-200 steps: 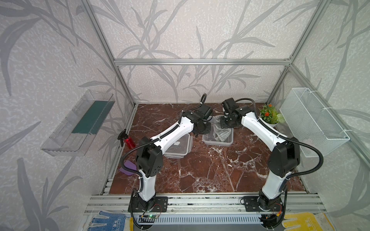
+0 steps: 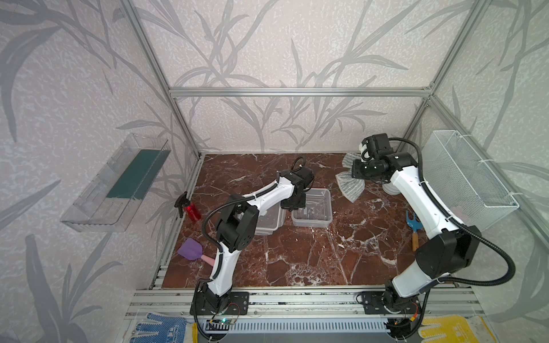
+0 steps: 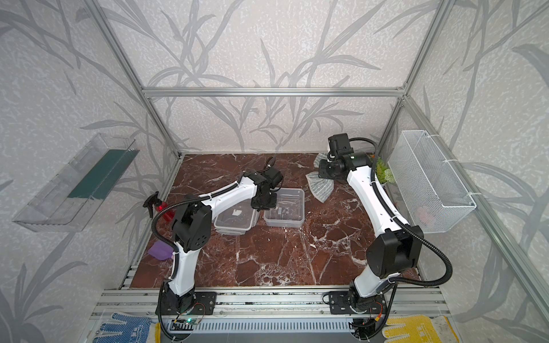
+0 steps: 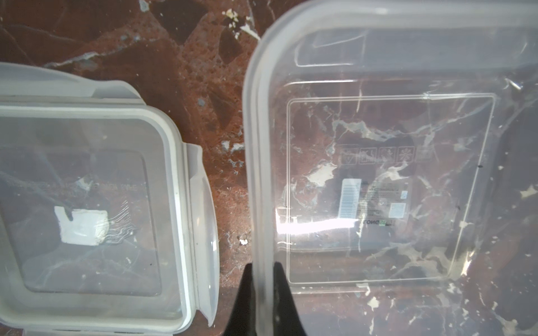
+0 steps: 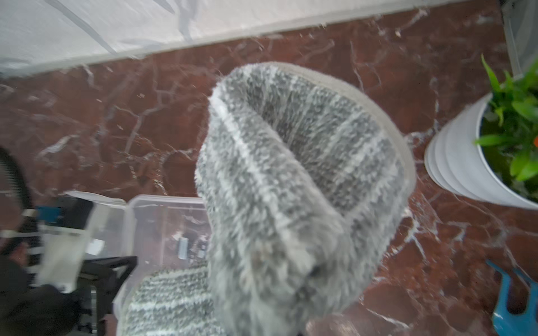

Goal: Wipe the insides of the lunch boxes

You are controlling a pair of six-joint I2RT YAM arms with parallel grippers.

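An open clear lunch box (image 2: pixel 320 216) sits centrally. My left gripper is shut on its left rim. A second clear box (image 4: pixel 72 168) with a white label lies just to the left, partly under the left arm in the top views. My right gripper (image 2: pixel 360 168) holds a grey striped fluffy cloth (image 5: pixel 297 168) above the table, right of the open box; its fingers are hidden behind the cloth in the right wrist view.
A potted plant (image 5: pixel 454 156) and a blue garden fork (image 2: pixel 415 231) are at the right, near a white mesh basket (image 2: pixel 463 177). A red spray bottle (image 2: pixel 191 208) and purple spatula (image 2: pixel 190 248) lie left. The front middle is clear.
My right gripper has lifted the cloth out of the box and moved right. My left gripper has moved down toward the front left, and the open box has shifted the same way.
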